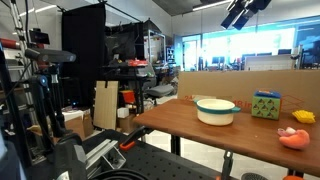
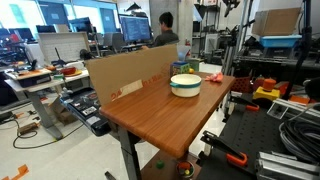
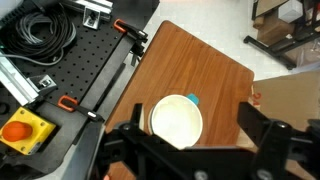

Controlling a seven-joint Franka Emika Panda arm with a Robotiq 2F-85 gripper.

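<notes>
A white round bowl with a teal band (image 1: 217, 111) around its rim stands on the brown wooden table (image 2: 150, 122). From above, the wrist view looks down into the bowl (image 3: 174, 122), which seems empty apart from a small teal bit (image 3: 193, 99) at its rim. High over the table, well clear of everything on it, my gripper (image 1: 237, 22) is at the top of exterior view 1. Its dark fingers (image 3: 252, 128) are spread wide in the wrist view, and nothing is between them.
At the table's right stand a green and blue block-like box (image 1: 266, 104), a pink object (image 1: 293, 138) and a yellow item (image 1: 304, 116). A cardboard panel (image 2: 125, 76) lines one long edge. The table's near end in exterior view 2 is bare.
</notes>
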